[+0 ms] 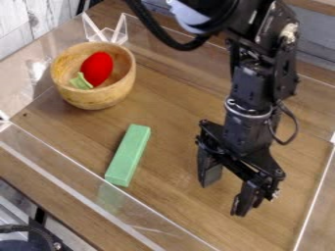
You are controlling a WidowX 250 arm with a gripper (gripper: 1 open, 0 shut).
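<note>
My gripper (225, 188) hangs low over the right half of the wooden table (157, 211), its black fingers spread open with no object seen between them. A long green block (127, 155) lies on the table to the left of the gripper, apart from it. At the upper left a wooden bowl (108, 96) holds a red object (97, 69) and a small pale green piece beside it.
Bare tabletop surrounds the green block and stretches behind the arm. Clear edging runs along the table's lower left and right sides. A white, spiky object (110, 30) stands behind the bowl.
</note>
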